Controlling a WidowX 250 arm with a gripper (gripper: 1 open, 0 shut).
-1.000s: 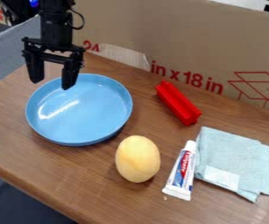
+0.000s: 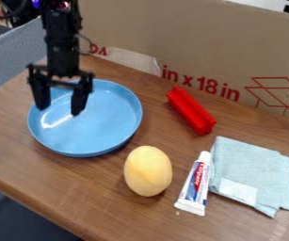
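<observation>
My black gripper (image 2: 60,94) is low over the left part of a blue plate (image 2: 99,134), its two fingers spread open, with nothing visible between them. A yellow potato-like object (image 2: 148,171) lies in front of the plate to the right. A red block (image 2: 191,110) lies behind and right of the plate. A white toothpaste tube (image 2: 195,184) lies right of the yellow object.
A folded light blue cloth (image 2: 253,172) lies at the right. A cardboard box wall (image 2: 210,47) runs along the back. The wooden table's edge is at the lower left, and bare table (image 2: 109,198) shows in front.
My gripper has moved down toward the blue plate over the last second. The objects on the table have stayed where they were.
</observation>
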